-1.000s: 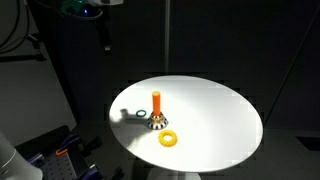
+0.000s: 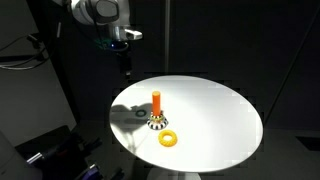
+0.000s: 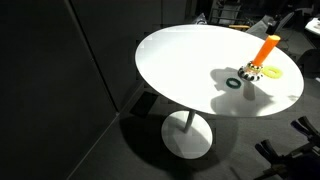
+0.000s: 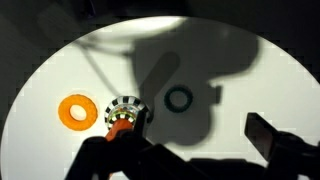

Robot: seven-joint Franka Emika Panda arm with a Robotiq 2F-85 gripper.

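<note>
An upright orange post (image 2: 156, 103) rises from a patterned round base (image 2: 157, 122) on the white table. In front of it lies a yellow-orange ring (image 2: 168, 139), flat on the tabletop. A smaller dark green ring (image 4: 178, 98) lies on the post's other side, apart from the base. My gripper hangs above the table, open, its dark fingers wide apart with nothing between them. In the wrist view, the left finger covers part of the orange post (image 4: 120, 126). Neither ring is on the post.
The oval white table (image 3: 185, 55) stands on a single pedestal (image 3: 187, 135). Most of its surface is bare, with wide free room away from the post and rings. Shadows of the arm fall across the tabletop in the wrist view.
My gripper has come down and moved right in exterior view 1, closer to the table's left end. The post and both rings have stayed in place.
</note>
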